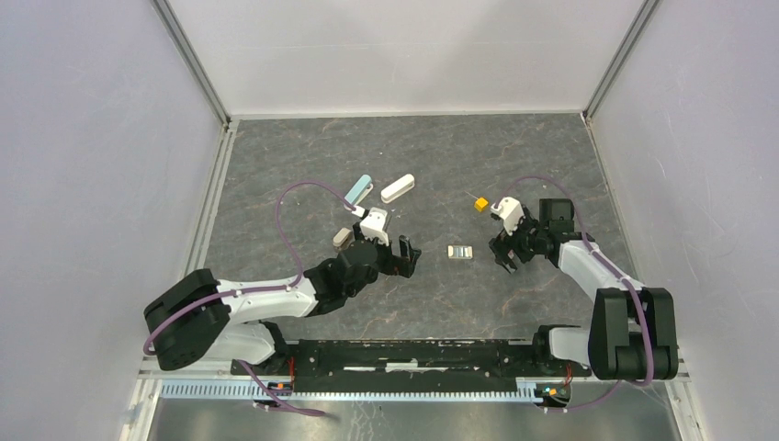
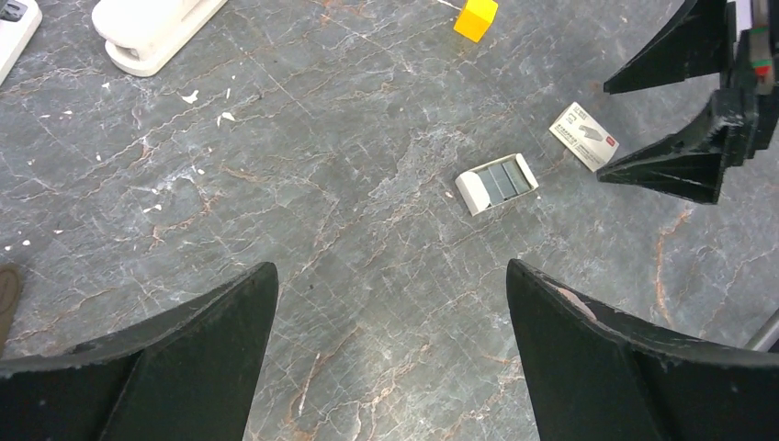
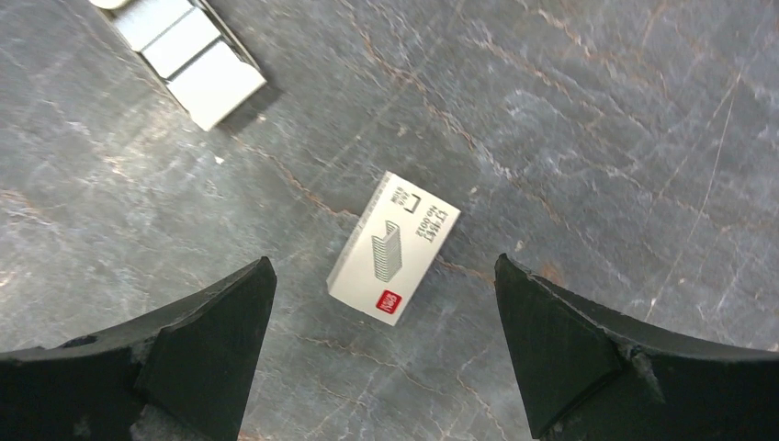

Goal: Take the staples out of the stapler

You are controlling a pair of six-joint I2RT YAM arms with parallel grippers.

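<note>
A white stapler [image 1: 398,188] and a light blue stapler [image 1: 358,190] lie on the back left of the table. Near the middle rests a small open tray [image 2: 497,184] with rows of grey staples in it. The printed white staple box [image 3: 395,248] lies flat to its right; the right arm hides it from above. My right gripper hovers over this box, fingers spread on either side and nothing gripped. Left of the tray, my left gripper [image 1: 411,254] is open above bare table, empty.
A yellow cube [image 1: 481,204] sits at the back right with a thin strand beside it. Close behind the left arm is a small beige object [image 1: 343,237]. The far part of the table and its front middle are otherwise clear.
</note>
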